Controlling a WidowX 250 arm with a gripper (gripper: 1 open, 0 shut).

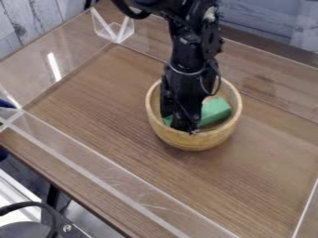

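A round wooden bowl (199,139) stands in the middle of the table. A green object (214,110) lies inside it, partly hidden. My black gripper (180,119) reaches down into the bowl from above, its fingertips at the left part of the green object. Whether the fingers are shut on anything is hard to tell.
The wooden table (87,102) is clear to the left and right of the bowl. Clear strips run along its edges, with a clear corner piece (113,28) at the back left. Cables show at the lower left, beyond the table's edge.
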